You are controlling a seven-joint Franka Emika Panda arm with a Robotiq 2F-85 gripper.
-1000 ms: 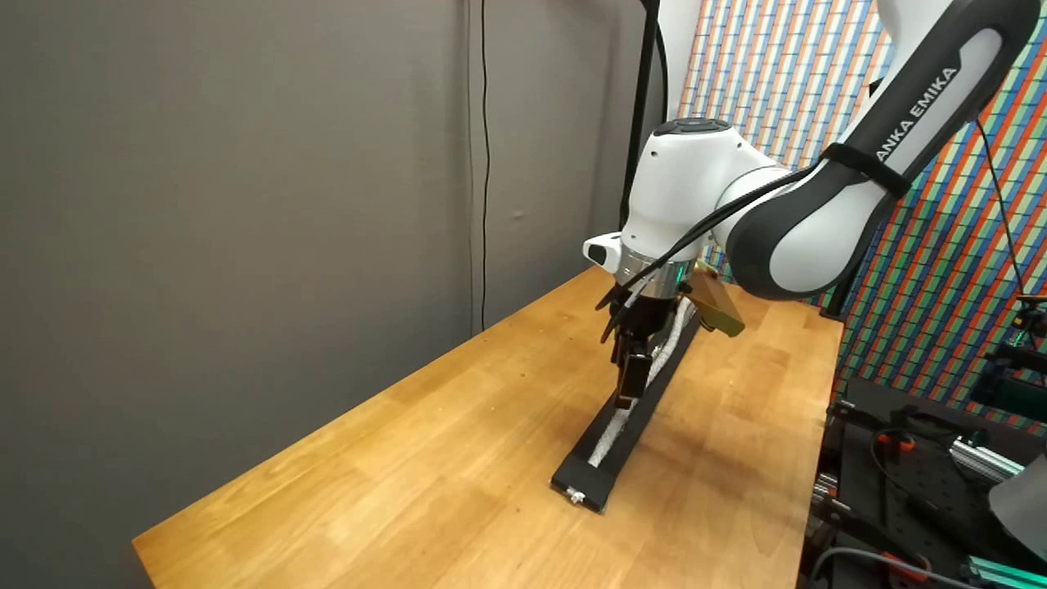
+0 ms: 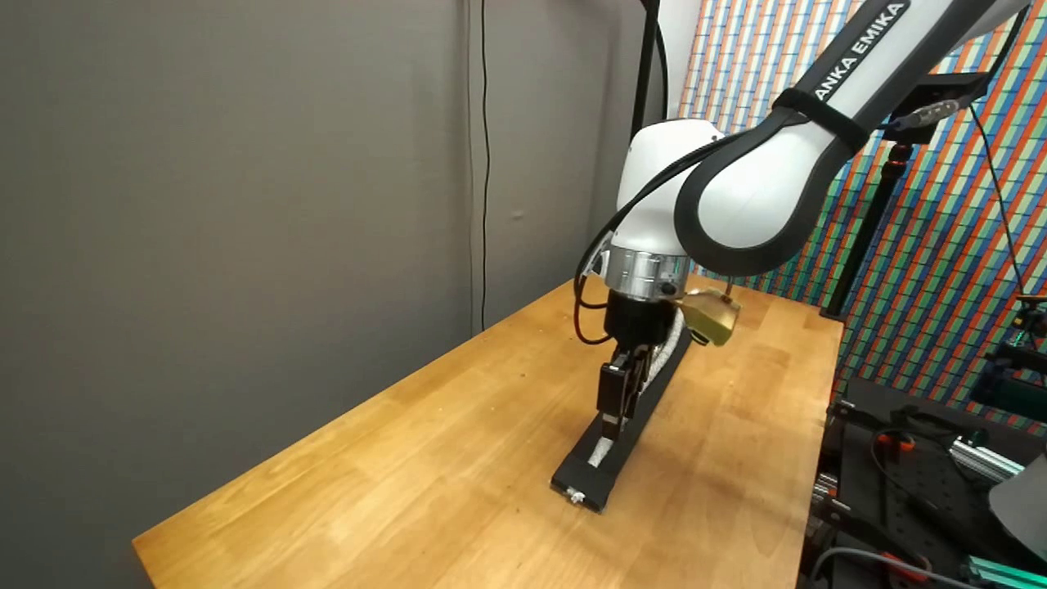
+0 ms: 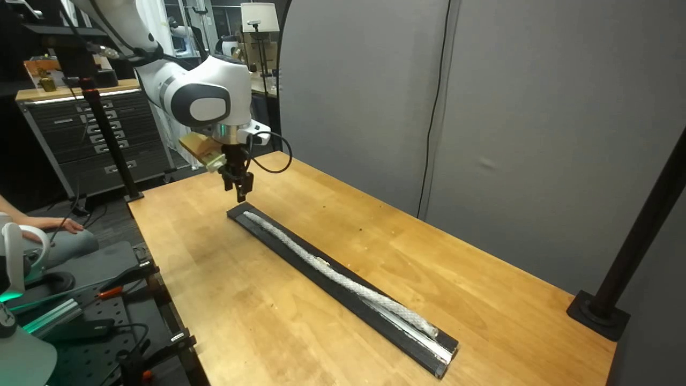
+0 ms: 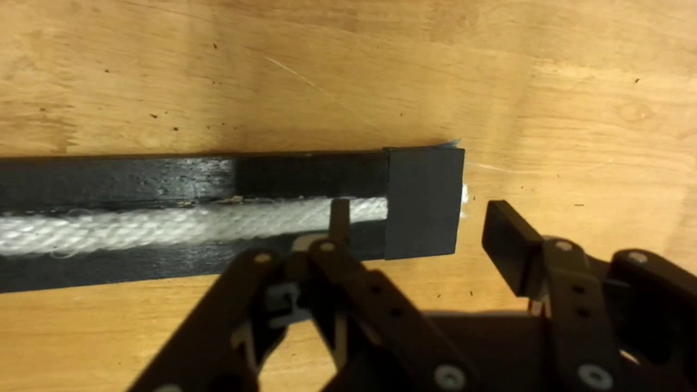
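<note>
A long black channel lies on the wooden table, with a white braided rope along its length. In the wrist view, a flat black band covers the rope's end, and a bit of white pokes out beyond it. My gripper is above this banded end, its two fingertips wide apart and the band visible in the gap. One finger overlaps the rope in that view; the other is past the channel's end, over bare wood. From exterior view 2, the gripper appears raised over the channel's far end. Nothing shows between its fingers.
At the opposite end the rope rests beside a shiny silver groove. Bare tabletop surrounds the channel on both sides. A black post stands at the table's right corner. Grey panels line the back edge.
The arm has shifted toward the channel's banded end, the near end in exterior view 1. Its wrist has turned, so the hand shows from a different side. The channel has stayed put.
</note>
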